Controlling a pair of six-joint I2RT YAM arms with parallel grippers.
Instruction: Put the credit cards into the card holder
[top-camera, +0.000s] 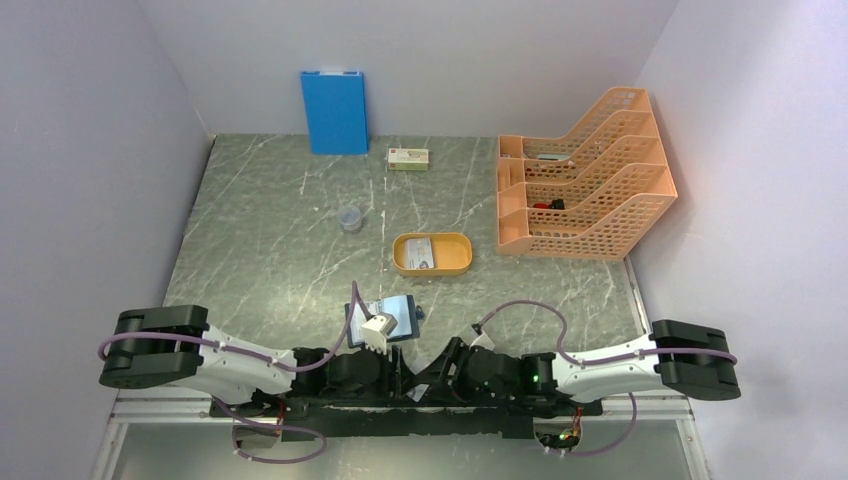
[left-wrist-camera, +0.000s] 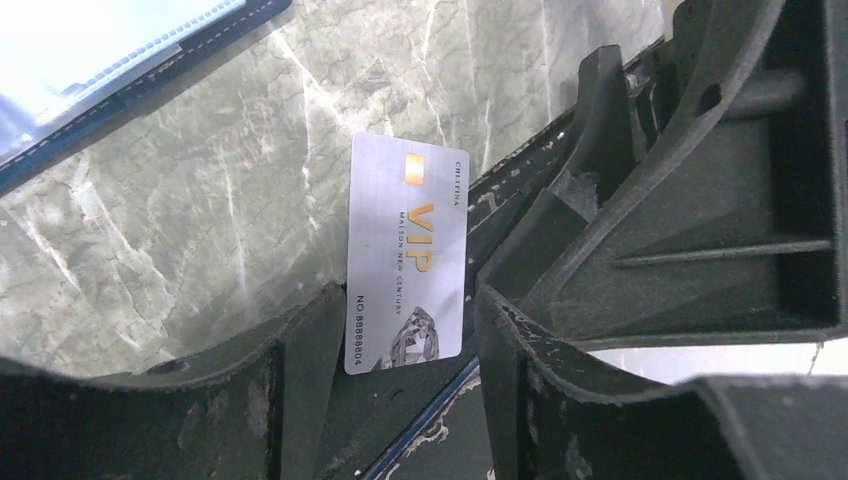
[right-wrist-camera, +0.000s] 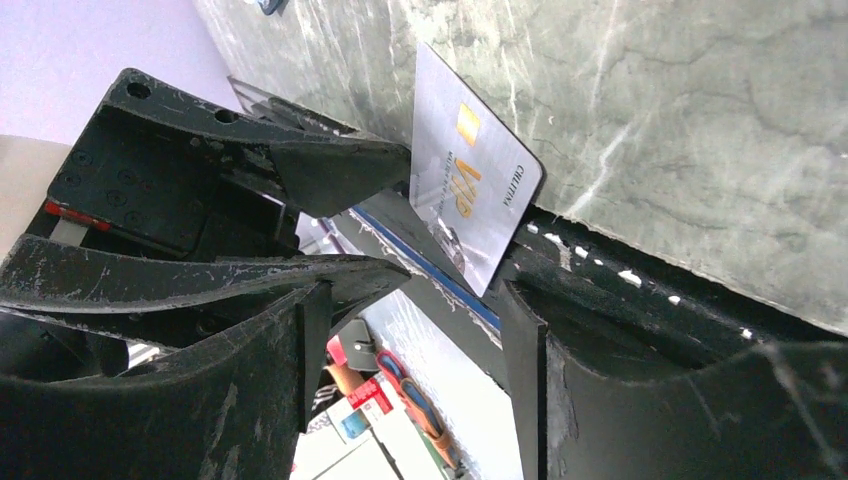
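Note:
A silver VIP card (left-wrist-camera: 407, 250) lies at the table's front edge, its lower part over the dark edge strip. In the left wrist view, my left gripper is part open around the card's lower end, a finger close by each long side; contact on the left side is hard to tell. My right gripper stands open and empty, with the card (right-wrist-camera: 470, 170) beyond its fingertips in the right wrist view. The open card holder (top-camera: 400, 314), dark blue with clear sleeves, rests just behind the left gripper, partly covered by that arm.
A yellow tray (top-camera: 457, 254) holding a card stands mid-table. Farther back are a clear cup (top-camera: 350, 218), a small box (top-camera: 408, 160), a blue panel (top-camera: 336, 113) and an orange rack (top-camera: 590, 190) at right. Both grippers are very close together.

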